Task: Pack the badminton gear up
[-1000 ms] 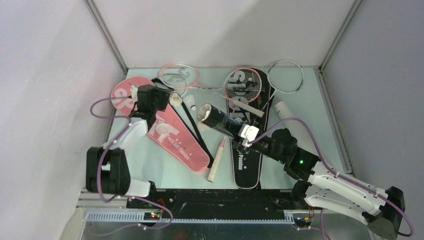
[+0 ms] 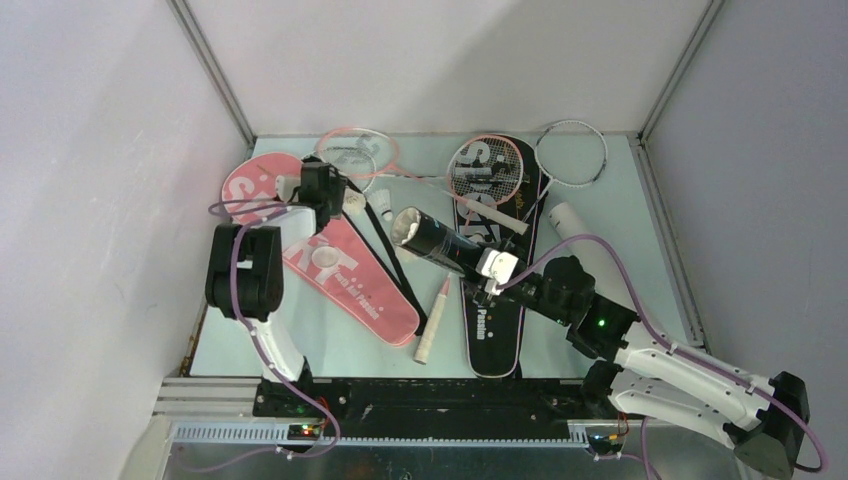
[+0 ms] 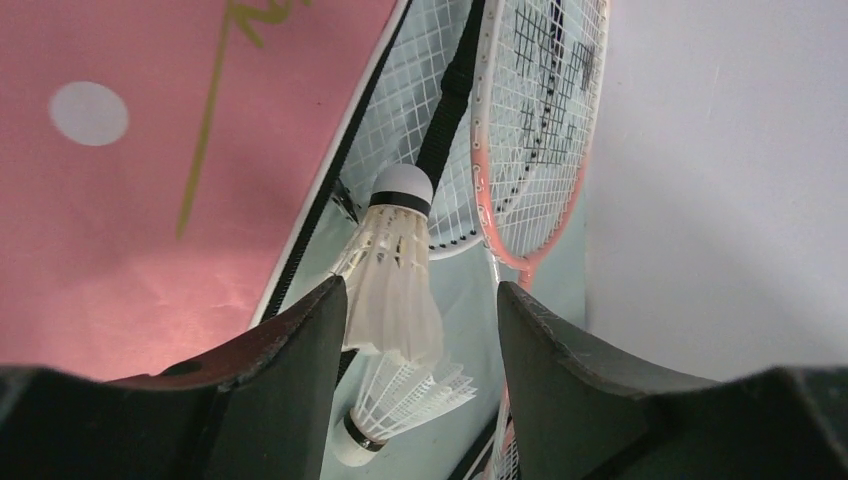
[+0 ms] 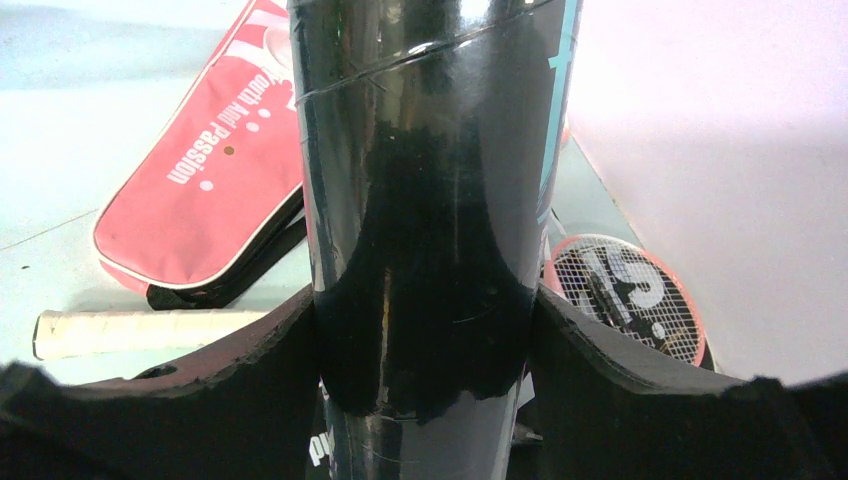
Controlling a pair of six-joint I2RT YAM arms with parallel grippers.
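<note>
My left gripper (image 2: 336, 184) hangs open over a shuttlecock (image 3: 390, 280) that lies beside the pink racket bag (image 2: 350, 295), with a second shuttlecock (image 3: 395, 405) below it in the left wrist view. My right gripper (image 2: 478, 268) is shut on a dark shuttlecock tube (image 4: 425, 150), held tilted over the middle, its pale-rimmed end toward the left. A black racket bag (image 2: 490, 340) lies under and beside that arm. Pink and white rackets (image 2: 395, 155) lie along the back.
A white racket (image 2: 600, 160) lies at the back right, above a white cylinder (image 2: 568, 222). A racket handle (image 2: 432, 330) lies between the bags. Walls enclose the table (image 2: 230, 350) at back and sides. Bare table shows at front left and right.
Over the last second my left arm has shifted right and its gripper has settled slightly toward the shuttlecocks. My right arm and the tube have not visibly moved.
</note>
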